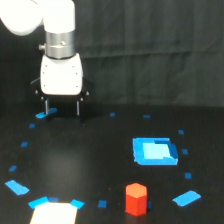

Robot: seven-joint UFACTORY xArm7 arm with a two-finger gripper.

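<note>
My white gripper hangs at the upper left over the dark table. Its two thin dark fingers stand apart, with nothing visible between them. A red block with a six-sided outline sits front and centre, well away from the gripper. Right of centre lies a shallow blue tray with a white patch inside. A pale cream-white object is cut off by the bottom edge at the left. The gripper touches none of these.
Flat blue tape pieces mark the table, among them a strip at the left and another strip at the right. Small blue squares dot the surface. The middle of the table is bare, and a dark curtain hangs behind.
</note>
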